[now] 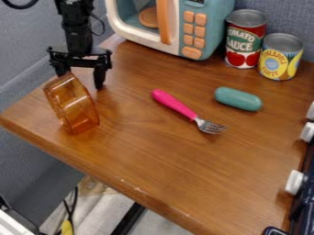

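Observation:
My gripper (81,66) hangs at the table's left back edge, its black fingers pointing down, just behind an amber transparent container (72,105) that rests tilted on the left of the table. Whether the fingers are open or shut is hard to tell. A pink-handled fork (185,111) lies mid-table, and a teal oblong object (238,98) lies to its right.
A teal toy microwave (197,27) stands at the back, with a tomato can (243,41) and a yellow-labelled can (280,59) to its right. A dark appliance (296,193) lines the right edge. The front middle of the table (185,174) is clear.

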